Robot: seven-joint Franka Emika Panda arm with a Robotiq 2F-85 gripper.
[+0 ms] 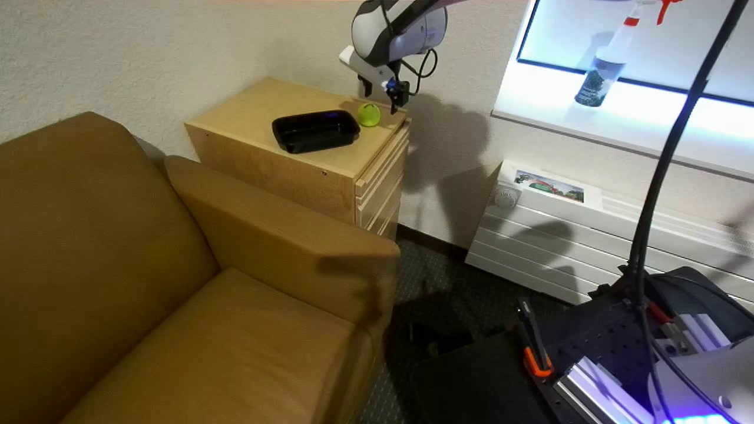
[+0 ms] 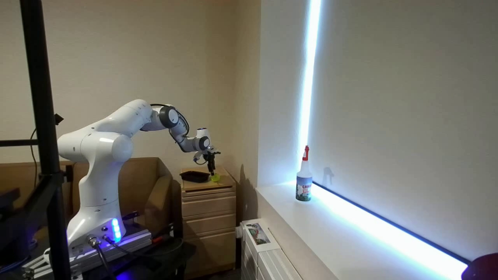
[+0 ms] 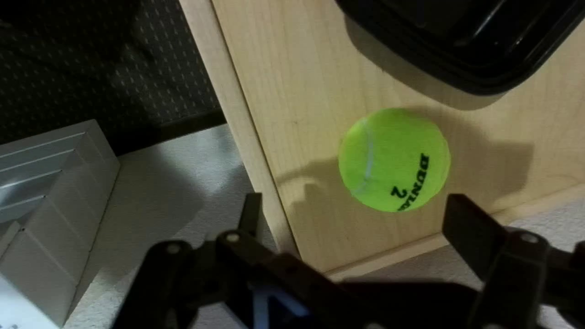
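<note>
A yellow-green tennis ball [image 3: 395, 160] with dark lettering rests on the wooden cabinet top, close to a corner of it. Beside it, without touching, lies a black tray [image 1: 316, 131], which looks empty in exterior view 1. My gripper is open over the cabinet's edge, its dark fingers [image 3: 475, 233] spread wider than the ball. In the wrist view the ball appears just beyond the fingertips, with nothing between them. Exterior view 1 places the gripper [image 1: 380, 99] above and slightly behind the ball.
The cabinet [image 1: 244, 102] stands against the wall, with a brown sofa [image 1: 283, 212] along one side. A radiator [image 1: 537, 237] sits under the windowsill, which bears a spray bottle [image 2: 304, 179]. The far left part of the cabinet top is bare.
</note>
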